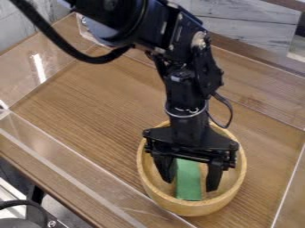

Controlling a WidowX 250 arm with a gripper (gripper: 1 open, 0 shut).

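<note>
A yellow-tan round bowl [191, 205] sits on the wooden surface at the lower middle of the camera view. A green block [188, 182] lies inside it. My black gripper [191, 173] reaches down from above into the bowl, open, with a finger on either side of the block. The arm hides the back of the bowl; whether the fingers touch the block cannot be told.
The wooden surface [78, 116] is clear to the left of the bowl and at the right edge. A light marbled wall [251, 27] stands at the back. A cable shows at the lower left.
</note>
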